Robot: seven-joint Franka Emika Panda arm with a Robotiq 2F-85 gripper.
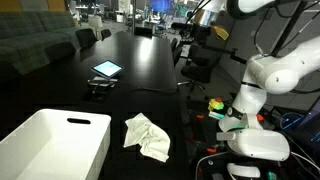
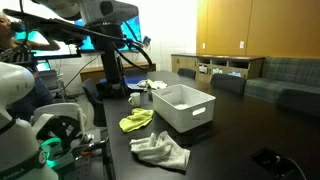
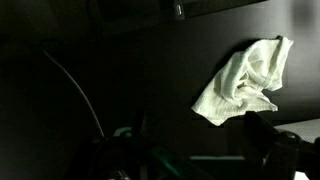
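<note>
A crumpled white cloth (image 1: pixel 147 137) lies on the dark table, to the right of the white box (image 1: pixel 60 145) in exterior view 1. The same cloth (image 2: pixel 161 150) appears near the table's front in exterior view 2, with the box (image 2: pixel 178 106) behind it. In the wrist view, the cloth (image 3: pixel 240 82) is spread below and ahead of my gripper, clear of its fingers. Those fingers are dark and hard to make out against the table, but they stand apart, open, with nothing seen between them. The arm is raised above the table.
A yellow-green cloth (image 2: pixel 136 120) and a white mug (image 2: pixel 134 99) are left of the box. A tablet with a bright screen (image 1: pixel 107 69) rests farther along the table. A thin cable (image 3: pixel 78 88) crosses the tabletop. Much of the table is bare.
</note>
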